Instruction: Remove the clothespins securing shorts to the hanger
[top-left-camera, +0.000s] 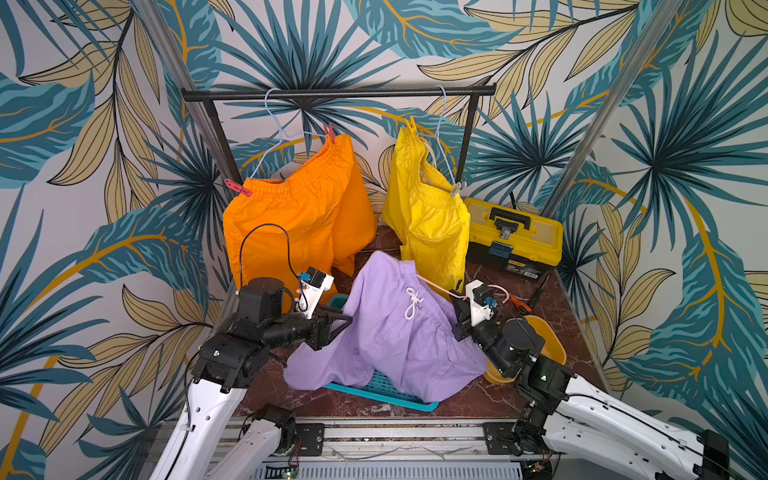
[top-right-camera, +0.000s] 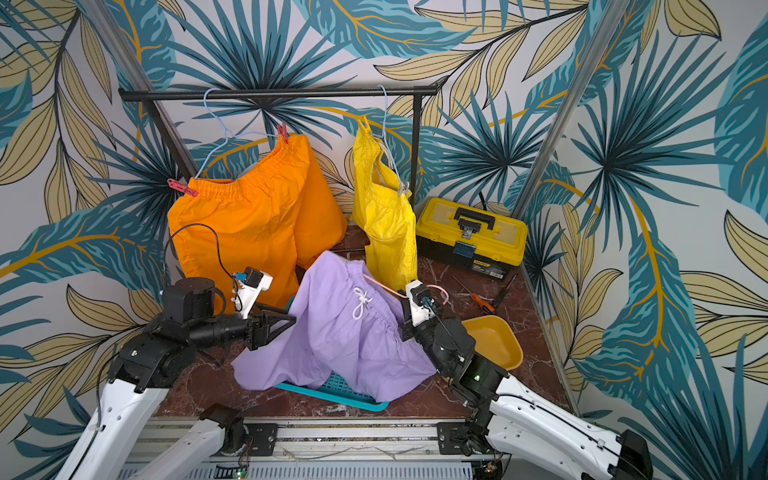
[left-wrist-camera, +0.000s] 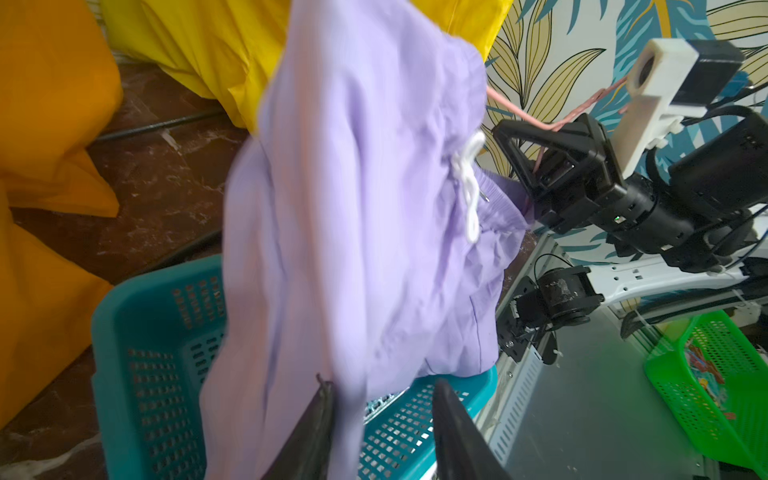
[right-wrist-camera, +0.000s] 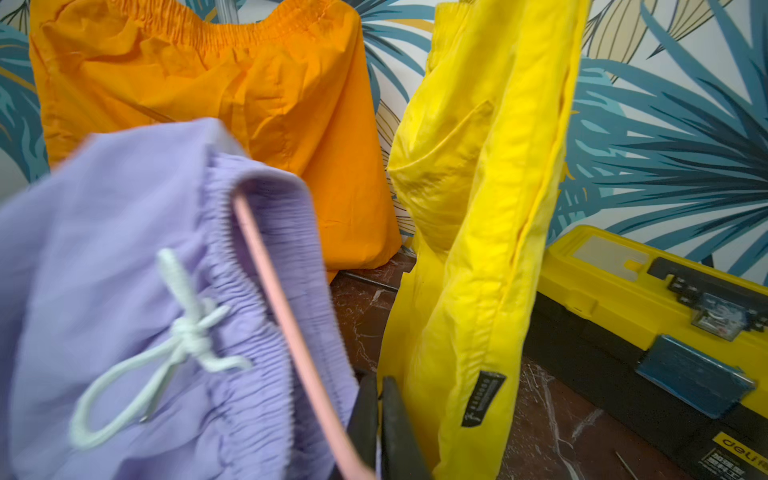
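Lilac shorts (top-left-camera: 400, 328) with a white drawstring hang partly raised over the teal basket (top-left-camera: 384, 392). A thin pink hanger (right-wrist-camera: 276, 296) runs inside their waistband and across to my right gripper, which is shut on it at the waistband's right end. No clothespin shows on the lilac shorts. My left gripper stands open at the shorts' left side, fingers apart. Lilac cloth lies beyond its fingers and partly blurred along the left one; whether they touch cannot be told.
Orange shorts (top-left-camera: 296, 208) hang behind on the rack with red clothespins (top-left-camera: 237, 187); yellow shorts (top-left-camera: 428, 216) hang beside them. A yellow toolbox (top-left-camera: 512, 232) is at the back right. Nearer, a yellow bowl (top-left-camera: 552, 336) sits beside the right arm.
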